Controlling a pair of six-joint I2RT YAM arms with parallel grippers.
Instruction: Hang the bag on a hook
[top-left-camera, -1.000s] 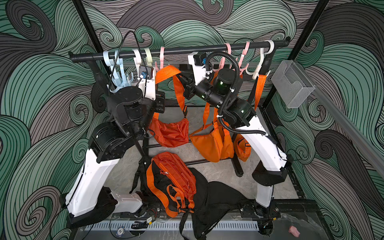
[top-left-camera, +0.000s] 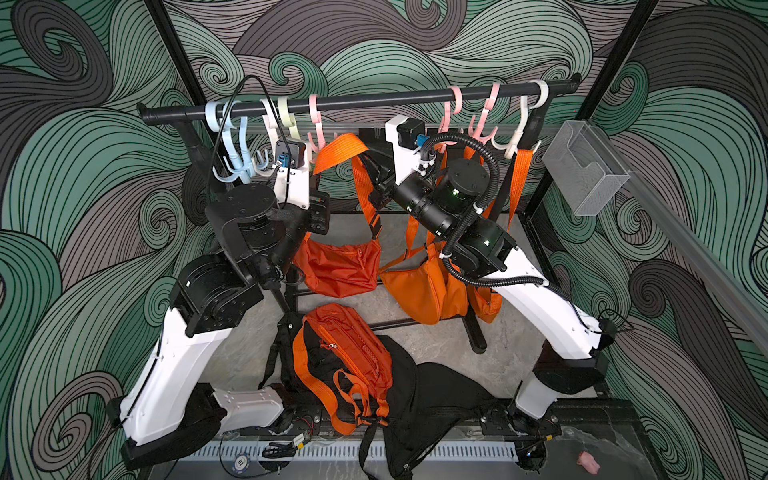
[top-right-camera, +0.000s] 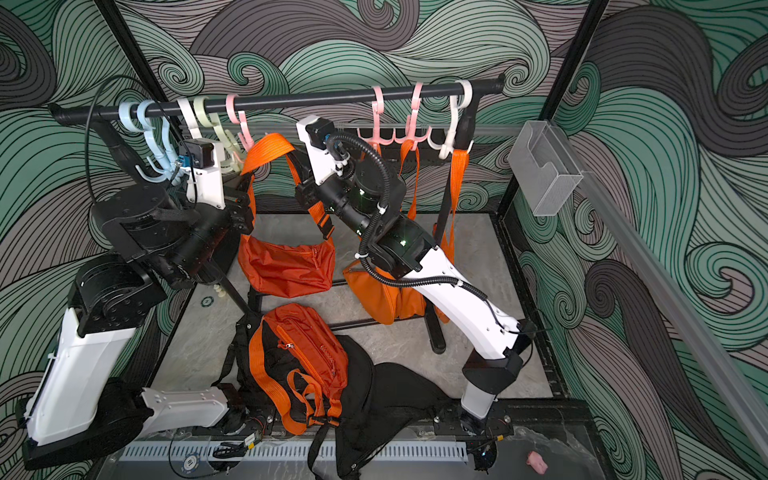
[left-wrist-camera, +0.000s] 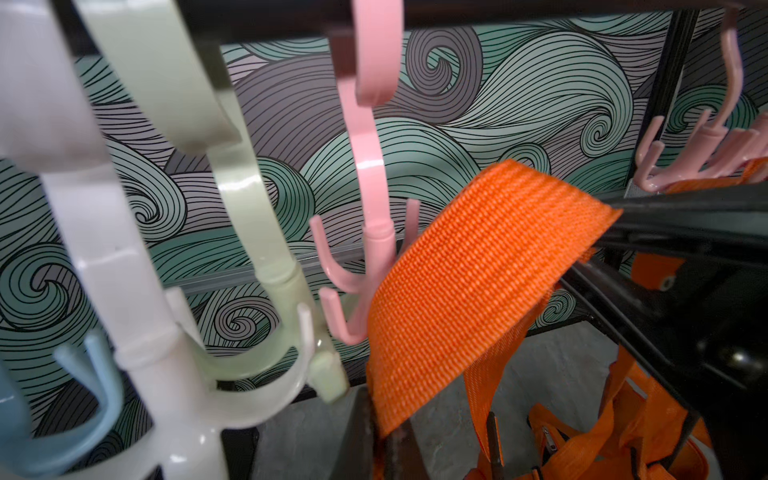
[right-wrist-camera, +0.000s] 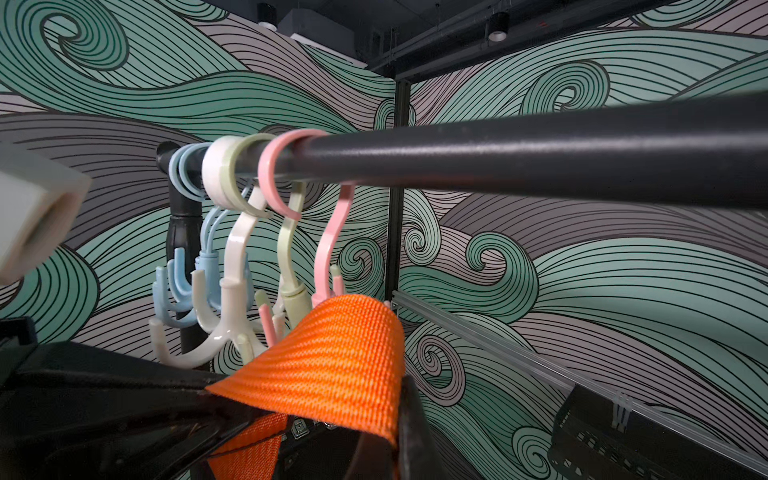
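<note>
A red bag (top-left-camera: 336, 264) hangs low by an orange strap (left-wrist-camera: 488, 272), which rises between both grippers in front of the left group of hooks. My left gripper is shut on one side of the strap. My right gripper (top-right-camera: 304, 188) is shut on the strap too, just right of it; in its wrist view the loop (right-wrist-camera: 320, 368) arches from my left gripper to its own fingers. Behind the loop is a pink hook (left-wrist-camera: 368, 240), with green (left-wrist-camera: 264, 240) and white (left-wrist-camera: 136, 320) hooks to the left.
The black rail (top-left-camera: 384, 97) carries more hooks at both ends. Orange bags (top-left-camera: 424, 292) hang at the right. An orange-red and black bag (top-left-camera: 344, 360) lies in front. A mesh holder (top-left-camera: 584, 172) is on the right.
My left arm has shifted left, and my right gripper has moved slightly right and down since a second ago, with the strap between them.
</note>
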